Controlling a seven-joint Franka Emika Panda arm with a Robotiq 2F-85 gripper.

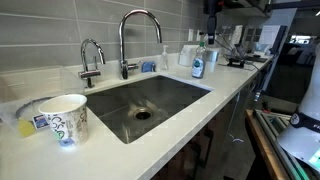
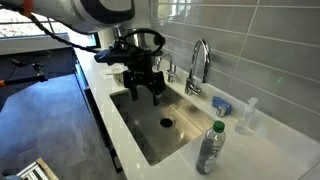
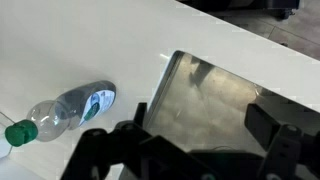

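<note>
My gripper is open, its dark fingers wide apart with nothing between them. It hangs in the air over the sink [image 2: 150, 148], and the steel basin shows below it in the wrist view. To the left in that view, a clear plastic bottle [image 3: 88, 104] with a green cap and a blue-white label lies outside the fingers. From the second exterior view, the bottle [image 2: 210, 150] stands upright on the counter near the sink's end, apart from the gripper [image 2: 137, 95]. In the first exterior view, the gripper [image 1: 211, 36] is high at the upper right.
A patterned white cup [image 1: 65, 120] stands on the near counter beside a clear container [image 1: 25, 95]. Two taps, a tall faucet [image 1: 124, 50] and a smaller one [image 1: 88, 65], rise behind the sink. A blue item [image 2: 221, 106] and a soap bottle [image 2: 246, 115] sit along the back.
</note>
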